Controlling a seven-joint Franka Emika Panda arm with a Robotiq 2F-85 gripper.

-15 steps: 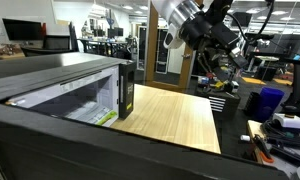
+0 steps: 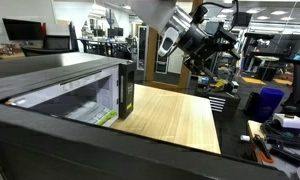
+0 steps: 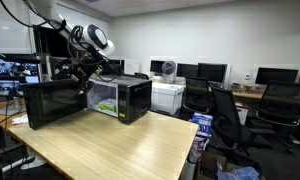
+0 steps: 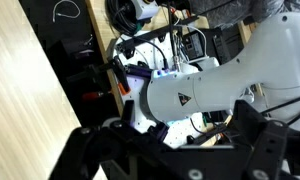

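Note:
A black microwave [image 3: 134, 94] stands on the wooden table, its door [image 3: 56, 102] swung wide to the left in exterior view 2. The pale cavity [image 2: 62, 101] shows in exterior view 1, with something yellow-green [image 2: 96, 115] lying at its bottom. My gripper [image 2: 218, 66] hangs in the air above the table's far right end in that view, apart from the microwave. In exterior view 2 it is high above the open door's side. Dark gripper parts blur along the bottom of the wrist view; whether the fingers are open cannot be made out, and no held object shows.
Bare tabletop [image 3: 140, 148] lies in front of the microwave. The dark door panel [image 2: 140, 150] crosses the foreground of exterior view 1. Beyond the table edge are cables and tools on the robot's stand. Office chairs [image 3: 282, 105] and a blue-white box [image 3: 201, 132] stand off the table.
The arm's wrist has shifted and turned slightly above the table's far end. The microwave and its door have stayed where they were.

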